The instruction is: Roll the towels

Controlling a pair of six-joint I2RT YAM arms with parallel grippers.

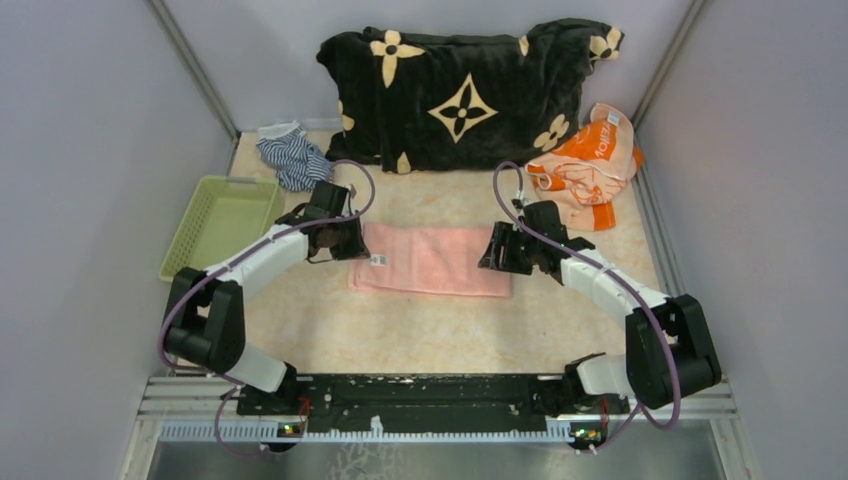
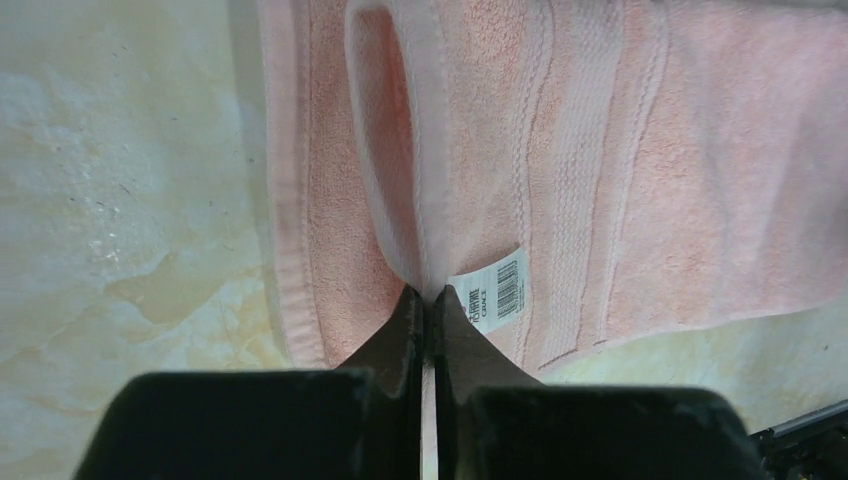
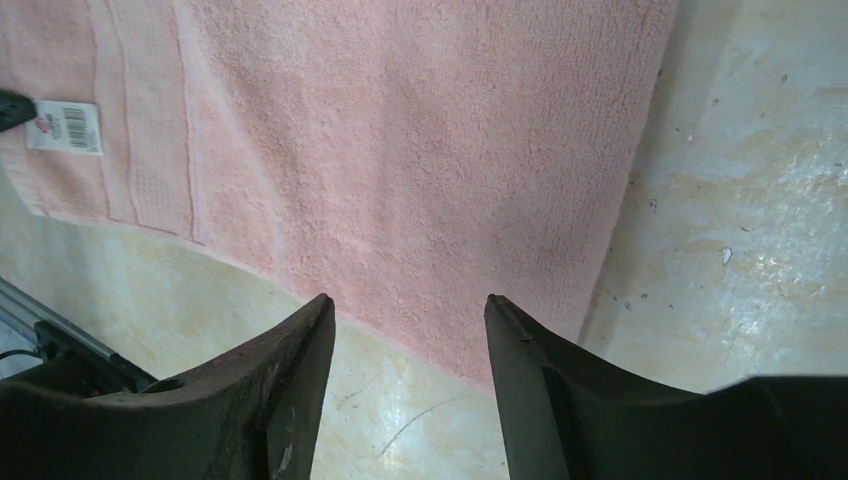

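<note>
The pink towel (image 1: 430, 262) lies flat in a folded rectangle across the middle of the table. At its left end my left gripper is shut on the hem of the upper layer, which bulges up into a small loop beyond the fingertips; the lower layer's edge shows to the left. Beside the pinch is a white label (image 2: 492, 291). Over the towel's right end, my right gripper stands open, its fingers (image 3: 308, 345) well apart and nothing held. Part of the towel's left end is hidden from above by the left gripper.
A green basket (image 1: 272, 205) is at the left, with a striped blue cloth (image 1: 293, 160) behind it. The black patterned cushion (image 1: 420, 110) fills the back, and an orange towel (image 1: 590, 165) is heaped at the back right. Bare table (image 1: 430, 335) lies in front.
</note>
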